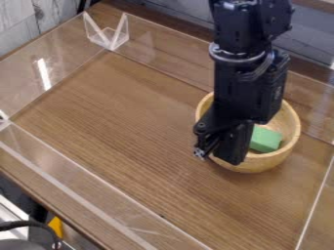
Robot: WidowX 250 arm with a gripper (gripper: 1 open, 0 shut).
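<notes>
The black gripper (pixel 220 146) hangs at the left part of a wooden bowl (pixel 284 151), its tips low over or inside the rim. A green block (pixel 265 139) lies in the bowl, right of the gripper. The arm hides the back of the bowl. Whether anything is between the fingers, and how far apart they stand, I cannot tell.
A clear plastic V-shaped stand (pixel 107 29) stands at the back left. The wooden table (pixel 104 117) is clear to the left and front. Dark cables lie beyond its lower left edge.
</notes>
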